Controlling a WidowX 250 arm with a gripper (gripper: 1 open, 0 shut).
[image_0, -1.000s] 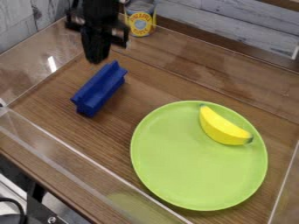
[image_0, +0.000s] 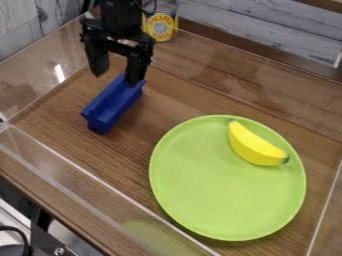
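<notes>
My black gripper (image_0: 118, 58) hangs at the upper left of the camera view, open, with its fingers above the far end of a blue oblong block (image_0: 112, 105). The block lies diagonally on the wooden table. On the right, a yellow banana (image_0: 257, 145) lies on a large green plate (image_0: 225, 192).
A yellow can (image_0: 163, 26) stands at the back behind the gripper. The wooden table (image_0: 74, 150) is bare around the block and to the back right. The table's left edge borders the lower left.
The gripper has come down lower, closer to the blue block. The block, banana and plate look unmoved.
</notes>
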